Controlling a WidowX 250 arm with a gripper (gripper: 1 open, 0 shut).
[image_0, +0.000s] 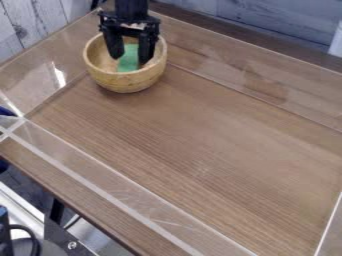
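My black gripper (130, 45) reaches down into a wooden bowl (126, 80) at the top left of the camera view, its fingers open on either side of the upper part of a green object (128, 62) lying in the bowl. Whether the fingers touch it is too small to tell.
A wide wooden tabletop (201, 160) is clear to the right of and in front of the bowl. A pale wall runs along the upper right, and dark cables or parts show at the lower left edge.
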